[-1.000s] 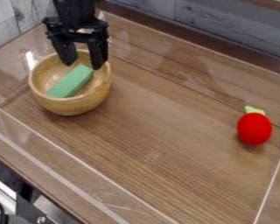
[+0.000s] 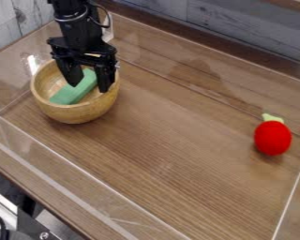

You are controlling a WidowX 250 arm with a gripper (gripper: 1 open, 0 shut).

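A tan bowl (image 2: 72, 112) sits at the left of the wooden table, holding a green oblong object (image 2: 70, 92). My black gripper (image 2: 82, 72) is lowered over the bowl from above, its open fingers reaching inside around the upper part of the green object; whether they touch it I cannot tell.
A red tomato-like object (image 2: 273, 140) with a pale green piece (image 2: 273, 119) behind it lies at the right. The middle and front of the table (image 2: 165, 178) are clear. A dark edge runs along the lower left.
My gripper has moved down into the bowl, toward the green object. The bowl and the things at the right look unmoved.
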